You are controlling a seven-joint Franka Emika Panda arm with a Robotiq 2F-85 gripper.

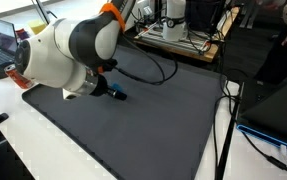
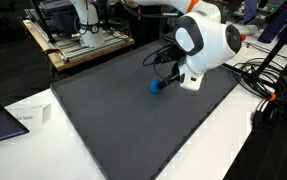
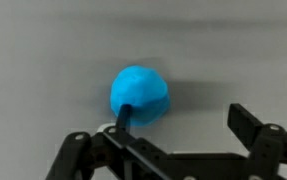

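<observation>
A bright blue rounded object [image 3: 140,92] lies on the dark grey table mat in the wrist view. My gripper is open, and the tip of its left finger overlaps the blue object's lower edge in that view. Whether they touch, I cannot tell. The right finger [image 3: 253,130] stands well to the side over bare mat. From the outside, the blue object [image 1: 118,92] shows just right of the low gripper [image 1: 102,90], and the same blue patch [image 2: 155,87] appears beside the dark fingers in the other exterior view. A small pale bit peeks out by the left finger.
Much of the mat [image 1: 168,125] is free toward the front and right. A red can [image 1: 20,78] and a laptop [image 1: 5,40] stand at the back left. Black cables [image 2: 253,72] lie behind the arm, and another cable runs along the mat's right side.
</observation>
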